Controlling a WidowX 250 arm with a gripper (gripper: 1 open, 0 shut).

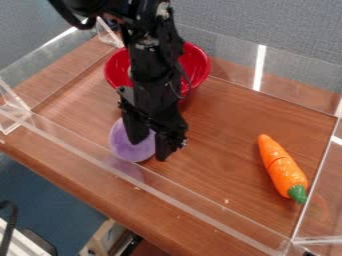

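The black gripper (pixel 150 135) hangs low over a purple round object (pixel 130 148) on the wooden table, left of centre, and partly covers it. Whether its fingers are closed on the object or only around it cannot be told. An orange carrot with a green tip (pixel 281 165) lies at the right.
A red bowl (pixel 194 60) stands behind the arm at the back. Clear low walls border the wooden table (pixel 221 150). The table between the gripper and the carrot is bare, as is the far left corner.
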